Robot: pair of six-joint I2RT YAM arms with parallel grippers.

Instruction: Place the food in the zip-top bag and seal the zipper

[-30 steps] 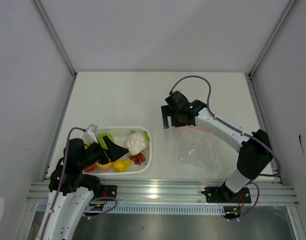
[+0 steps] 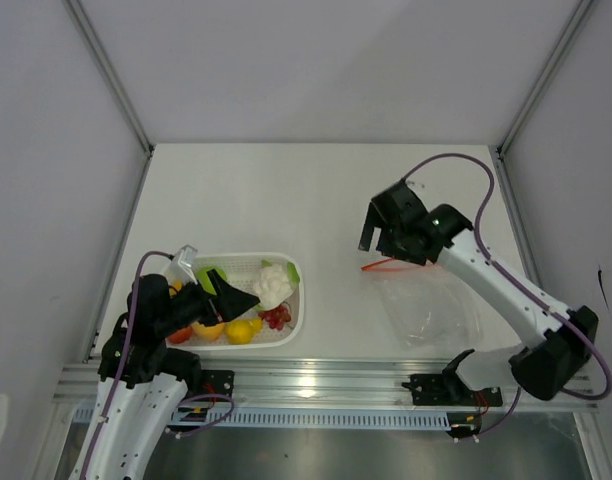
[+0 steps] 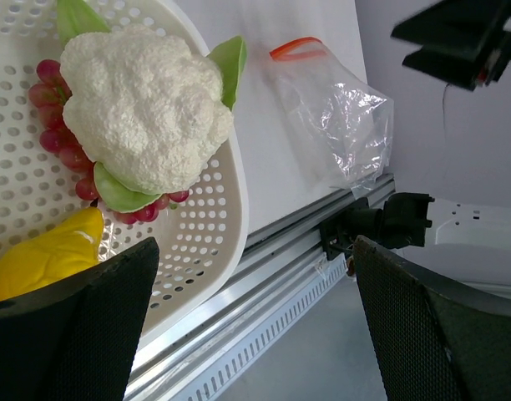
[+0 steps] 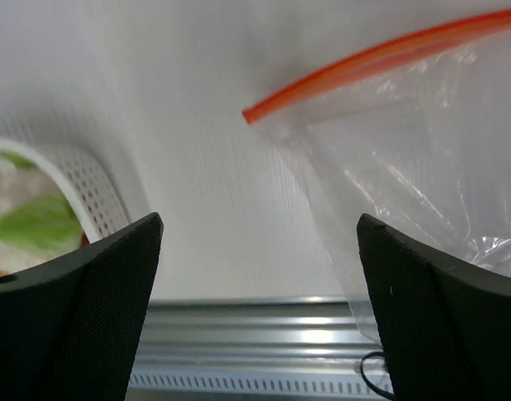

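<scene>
The zip top bag [image 2: 426,305] lies flat on the right of the table, empty, its orange zipper [image 4: 356,67] upward in the right wrist view. My right gripper [image 2: 372,234] stands open above it. The white basket [image 2: 296,310] holds a cauliflower [image 3: 147,109], red grapes [image 3: 51,100], a yellow pepper [image 3: 47,259] and other food. My left gripper is open over the basket, with nothing between its fingers.
The table's middle and back [image 2: 266,190] are clear. Walls surround the table, and a metal rail [image 2: 306,370] runs along the front edge.
My right gripper has moved rightward, and the bag now lies further right. The left arm is still.
</scene>
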